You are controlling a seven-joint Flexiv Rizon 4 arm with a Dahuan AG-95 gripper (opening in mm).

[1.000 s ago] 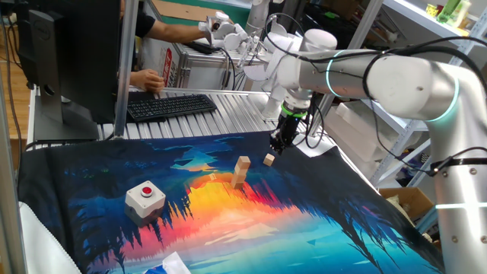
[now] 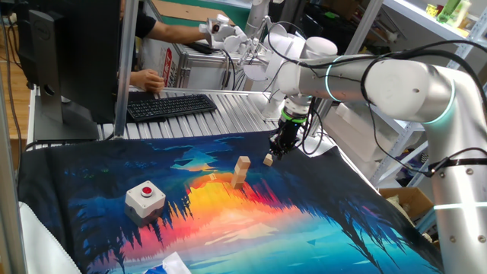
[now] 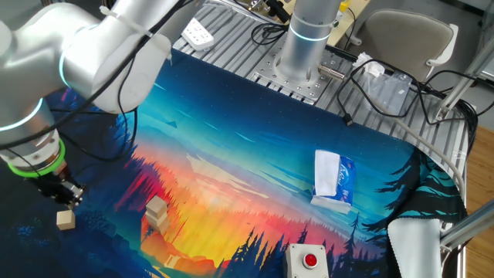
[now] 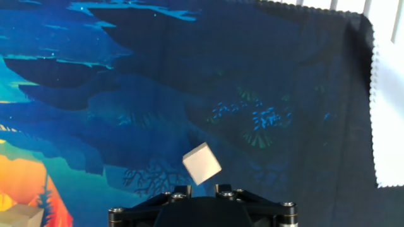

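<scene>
A single light wooden cube rests by itself on the dark part of the printed mat. In the wrist view the same cube shows just beyond the fingertips, turned at an angle to them. My gripper points down above the mat, close to this cube but apart from it. A narrow gap shows between the fingers, with nothing in it; the black body hides part of the fingers. A small stack of wooden blocks stands toward the mat's middle, its upper block sitting a little askew.
On the mat stand a grey box with a red button and a blue-white tissue packet. A monitor and keyboard lie beyond the mat. Dark, bare mat surrounds the lone cube.
The arm and gripper have shifted only slightly. The lone cube and the stack look unmoved.
</scene>
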